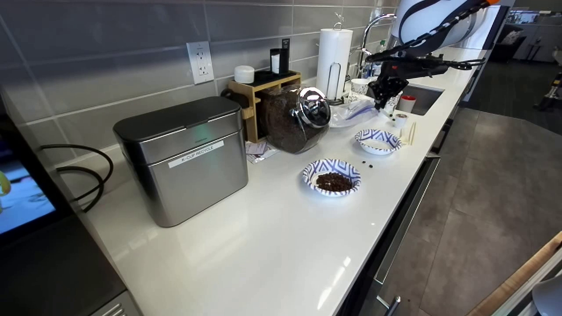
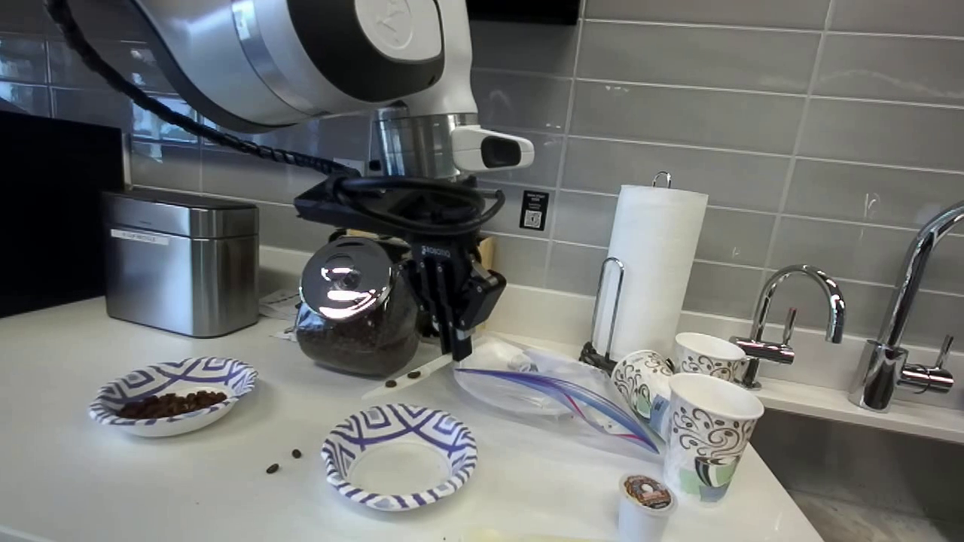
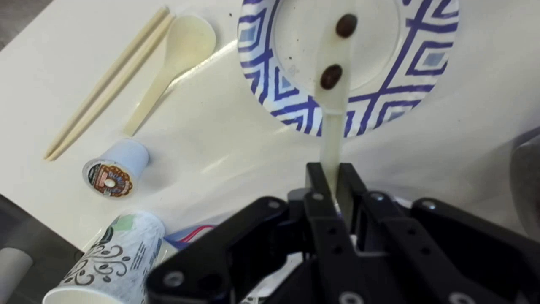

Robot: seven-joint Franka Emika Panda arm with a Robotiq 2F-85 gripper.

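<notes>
My gripper is shut on the handle of a pale, flat utensil point(image 3: 332, 104) that looks like a plastic knife. Two dark coffee beans point(image 3: 331, 76) rest on its blade, one behind the other. In the wrist view the blade overlaps a blue-and-white patterned bowl point(image 3: 430, 63), which holds only a few tiny specks. Seen in exterior view 2, the utensil point(image 2: 434, 366) points left from the fingertips, behind that bowl point(image 2: 398, 465). A matching bowl point(image 1: 316, 167) holds a pile of coffee beans point(image 1: 334, 182).
Two loose beans point(image 2: 273, 468) lie between the bowls. Around the gripper stand a glass jar point(image 2: 357, 316), a clear plastic bag point(image 2: 542, 388), paper cups point(image 2: 712, 433) and a coffee pod point(image 2: 646, 506). A pale spoon point(image 3: 188, 43) and chopsticks point(image 3: 109, 83) lie on the counter.
</notes>
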